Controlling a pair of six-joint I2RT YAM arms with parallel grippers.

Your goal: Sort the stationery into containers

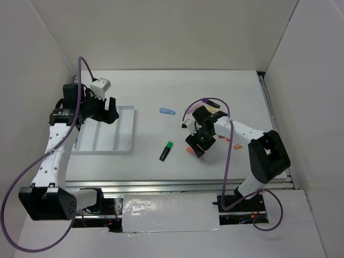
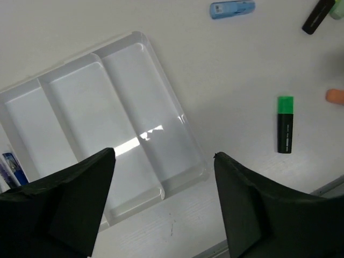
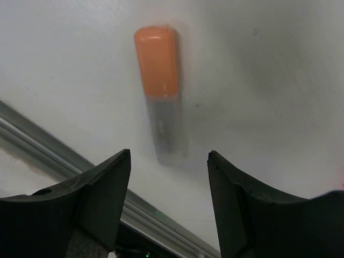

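A white divided tray [image 1: 123, 129] sits at the left of the table, with blue pens [image 2: 15, 167] in its leftmost compartment. My left gripper is open above it, nothing between the fingers. My right gripper is open above an orange highlighter with a clear barrel [image 3: 157, 62], lined up between its fingertips. A green-capped black marker [image 1: 166, 151] lies right of the tray, a blue item [image 1: 167, 110] farther back.
More markers lie at the right, partly under the right arm, such as a dark one [image 2: 317, 16]. The back middle of the table [image 1: 140, 86] is clear. A metal rail [image 1: 150, 184] runs along the front edge.
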